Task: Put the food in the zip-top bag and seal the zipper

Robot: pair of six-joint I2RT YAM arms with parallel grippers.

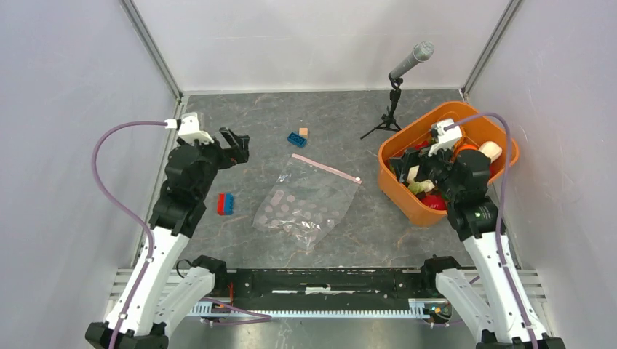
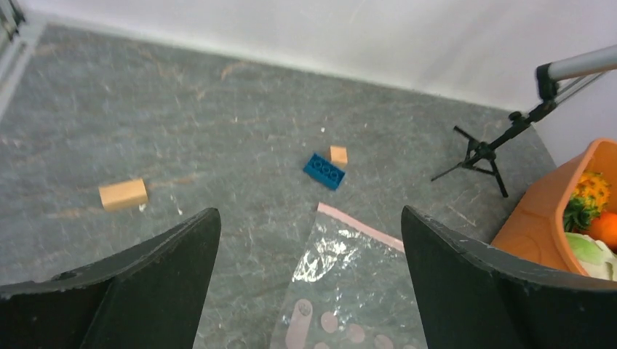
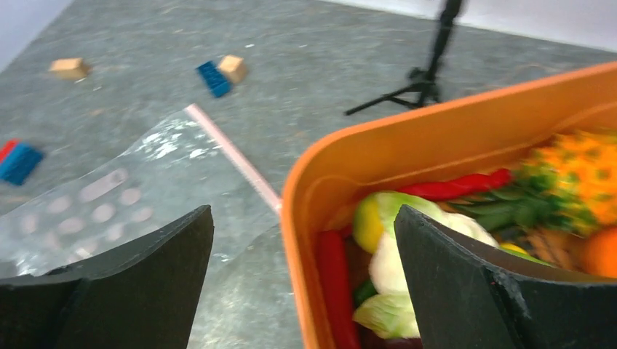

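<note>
A clear zip top bag (image 1: 305, 203) with a pink zipper strip (image 2: 356, 225) lies flat and apparently empty in the middle of the table. At the right stands an orange bin (image 1: 407, 200) holding assorted food: red peppers (image 3: 458, 187), leafy white vegetables (image 3: 393, 265), an orange flower-like bunch (image 3: 575, 167) and others. My left gripper (image 1: 236, 145) hangs open and empty above the table, left of the bag. My right gripper (image 1: 404, 163) is open over the bin's left edge, with nothing held between its fingers.
A blue brick (image 1: 296, 139), a small wooden block (image 1: 303, 132) and a red-blue brick (image 1: 225, 204) lie around the bag. Another wooden block (image 2: 124, 194) sits at the left. A microphone stand (image 1: 389, 120) is at the back right.
</note>
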